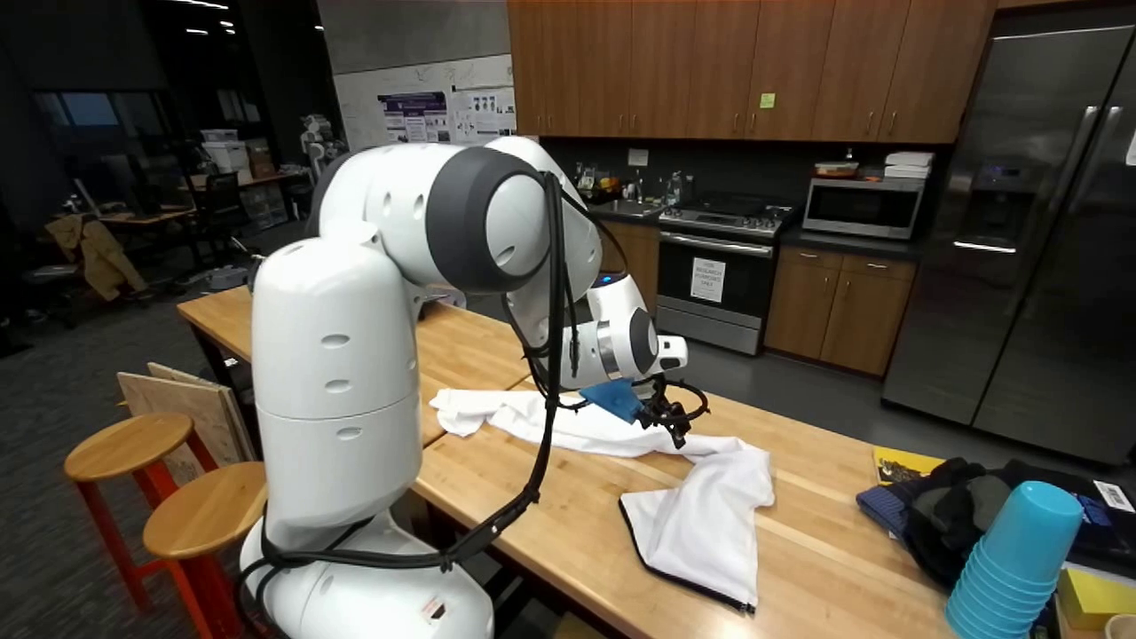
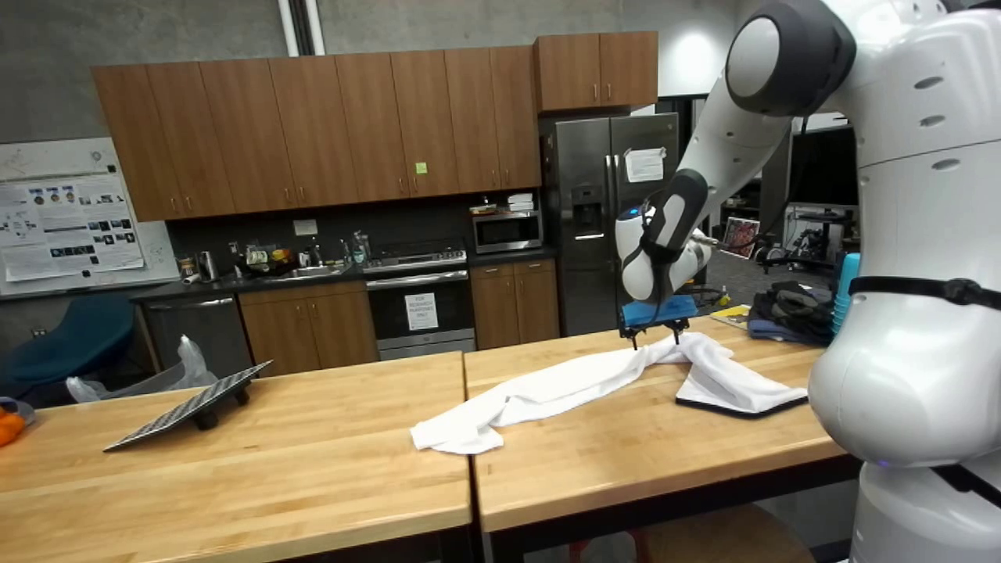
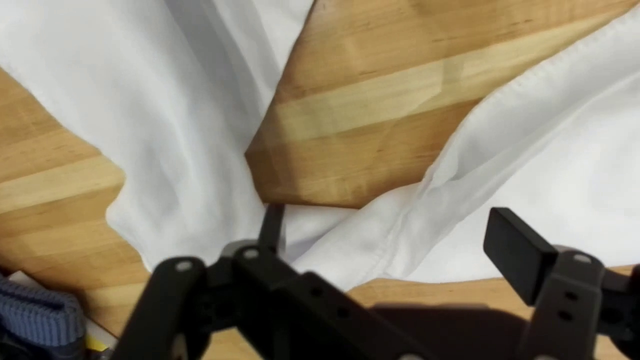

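A long white cloth [image 1: 703, 522] with a dark edge lies bent and rumpled on the wooden table. In the second exterior view the cloth [image 2: 549, 392] stretches leftward across the seam between two tabletops. My gripper is open above it, its two black fingers spread wide. Bunched white fabric runs through the space under the fingers, and none of it is gripped. From the side, the gripper [image 2: 657, 342] hovers close over the cloth near its bend; whether the tips touch it I cannot tell.
Stacked blue cups [image 1: 1012, 564] and a heap of dark clothing [image 1: 958, 500] occupy the table's right end. A dark tilted panel [image 2: 192, 405] stands on the other tabletop. Bare wood lies in front of the cloth.
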